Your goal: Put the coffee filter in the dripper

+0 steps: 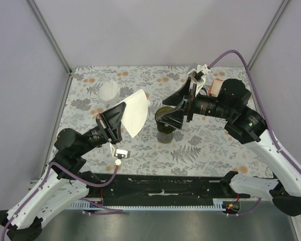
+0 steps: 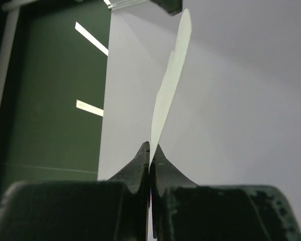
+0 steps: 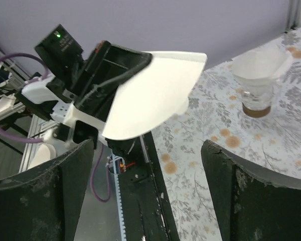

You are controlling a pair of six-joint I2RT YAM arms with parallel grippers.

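Observation:
My left gripper (image 1: 118, 111) is shut on a white paper filter (image 1: 133, 113), held up in the air at the left of centre; in the left wrist view the paper appears edge-on between the fingertips. The dark olive dripper (image 1: 164, 125) stands on a glass at table centre, partly under my right gripper (image 1: 175, 109), which is open with nothing between its fingers. In the right wrist view, the filter (image 3: 153, 93) is raised beside the left arm.
A white cup-shaped item (image 1: 109, 92) sits on a glass at the back left of the floral table. An orange-and-white object (image 1: 215, 86) is behind the right arm. The front middle is clear.

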